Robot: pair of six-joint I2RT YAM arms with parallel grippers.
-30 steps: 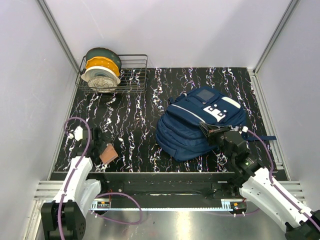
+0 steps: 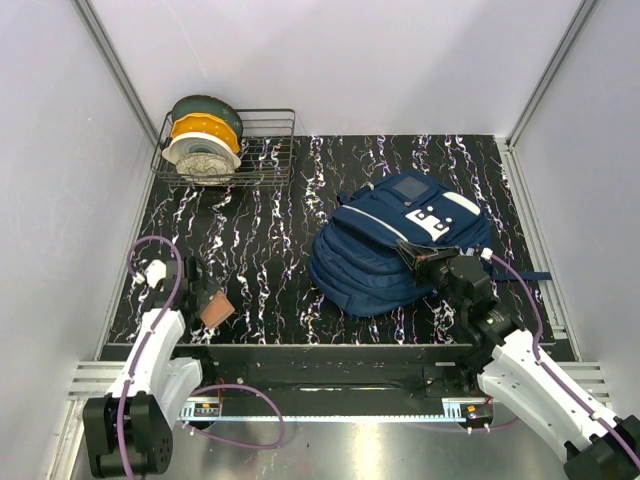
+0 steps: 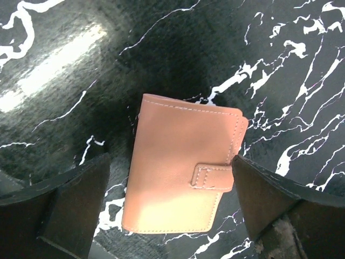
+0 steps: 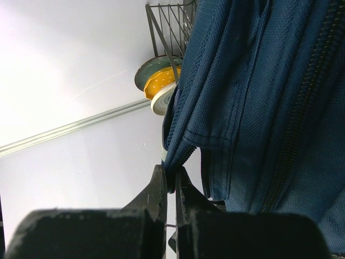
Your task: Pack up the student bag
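A tan, stitched, wallet-like notebook [image 3: 172, 145] with a small clasp tab lies flat near the table's front left. Over it hovers my left gripper, open, one finger on each side; the right finger [image 3: 256, 186] overlaps the clasp edge in the left wrist view. The dark blue backpack [image 2: 365, 262] lies on its side at the right of the table. My right gripper is shut on the fabric edge of the bag's opening, with cloth between the fingertips. Most of the bag's inside is hidden.
At the back left stands a wire dish rack [image 2: 265, 150] with several plates [image 2: 208, 127] upright in it. The table [image 2: 262, 235] between the notebook and the bag is clear. A strap [image 2: 525, 275] stretches to the right edge.
The notebook lies nearly in place; the right arm and bag look almost unchanged.
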